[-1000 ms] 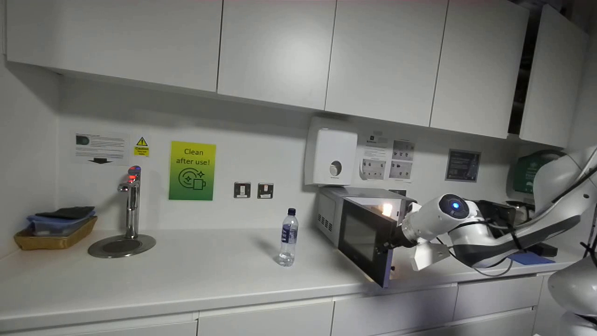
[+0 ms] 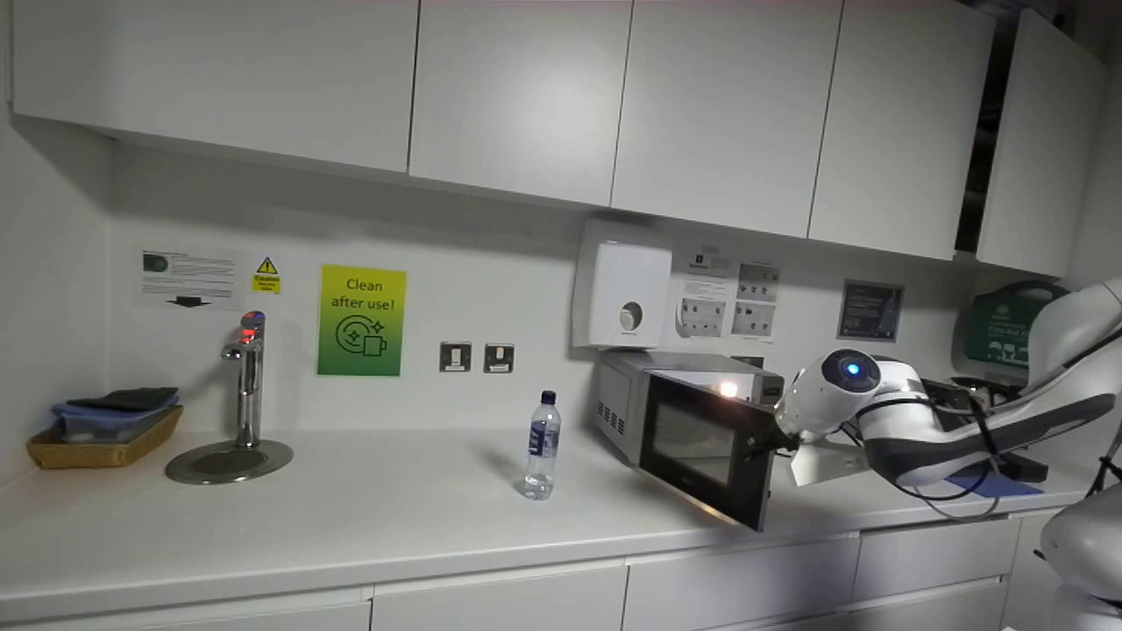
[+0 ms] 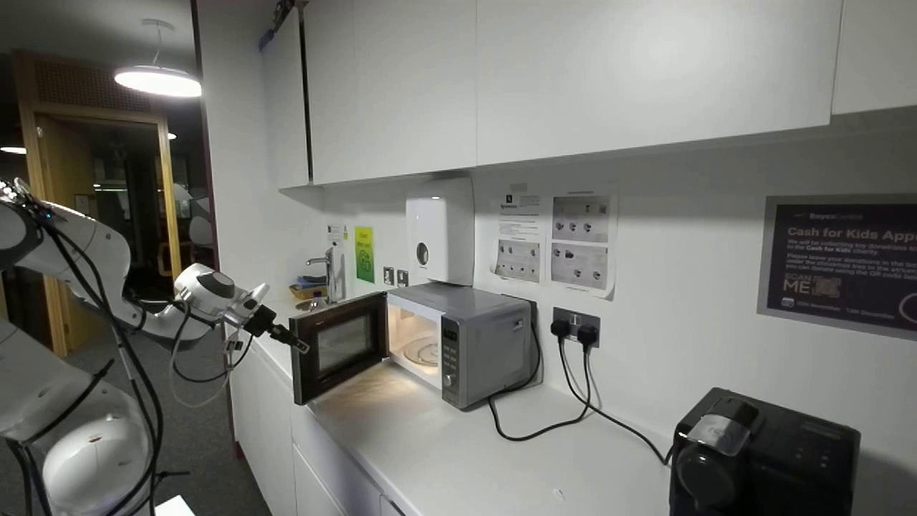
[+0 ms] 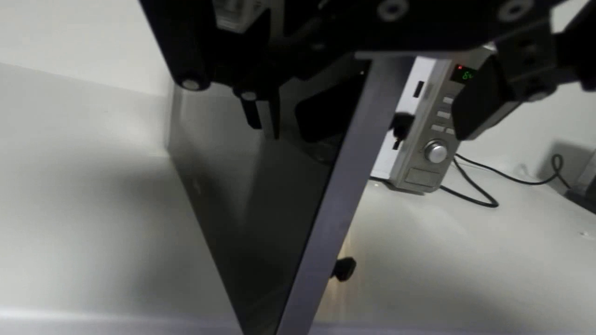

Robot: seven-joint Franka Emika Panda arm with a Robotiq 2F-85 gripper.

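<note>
The microwave stands on the counter with its door ajar and its lit inside showing a glass turntable. At the free edge of that door is my gripper. In the wrist view my gripper is open, its fingers spread on either side of the door's edge. One finger is clear of the edge on the inner side; the other lies before the dark front face, where its contact cannot be told. In exterior view 1 the gripper appears dark and small against the door.
A clear water bottle stands left of the microwave. A tap and a basket are farther left. Power cables and a black coffee machine lie to the microwave's other side. The middle counter is bare.
The microwave door has swung somewhat toward its closed position, its free edge shifting right in exterior view 1. My gripper has moved right with it; the bottle stands unmoved.
</note>
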